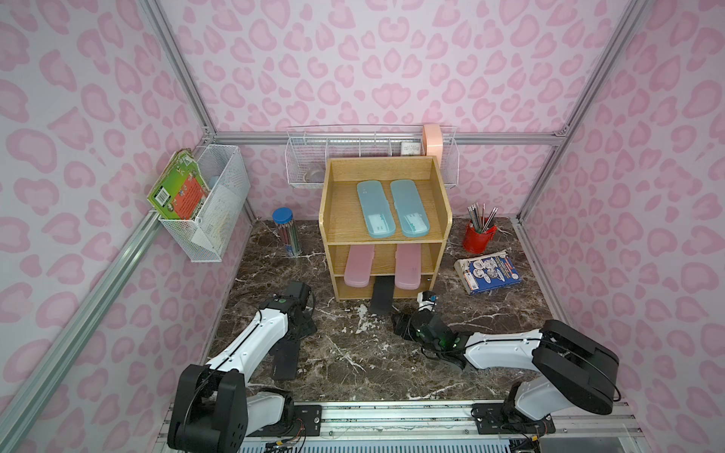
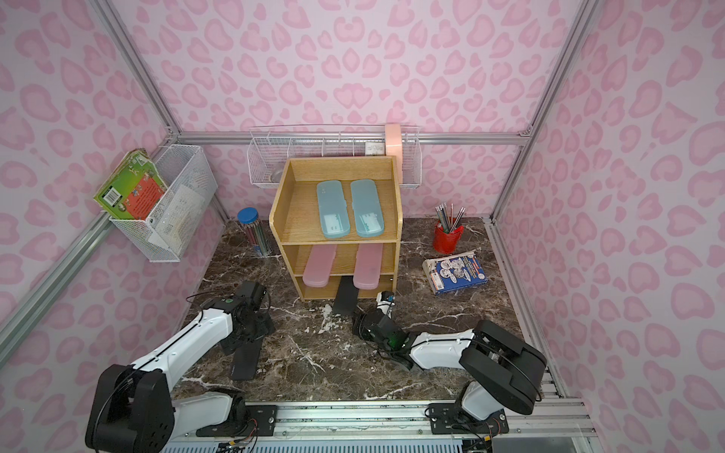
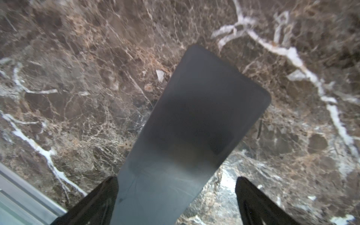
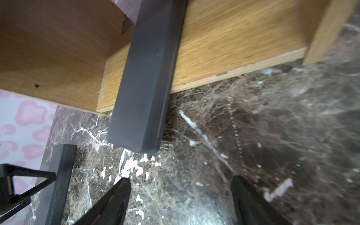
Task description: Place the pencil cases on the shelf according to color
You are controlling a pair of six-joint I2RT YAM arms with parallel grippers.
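Two light-blue cases (image 1: pixel 375 205) lie on the top shelf (image 1: pixel 340 211); two pink cases (image 1: pixel 408 265) lie on the middle shelf. A black case (image 4: pixel 140 93) lies in the bottom compartment (image 4: pixel 236 33), its front end sticking out onto the worktop. My right gripper is open before it, with nothing between its fingers. At the left, another black case (image 3: pixel 191 127) lies on the marble worktop. My left gripper hovers over it, open, its fingers on either side of the case's lower part in the left wrist view.
A red pen cup (image 1: pixel 477 240) and a blue box (image 1: pixel 487 273) stand right of the shelf; a blue-lidded pencil jar (image 1: pixel 287 230) is to its left. Wire baskets (image 1: pixel 226 196) hang on the walls. The front middle of the worktop is clear.
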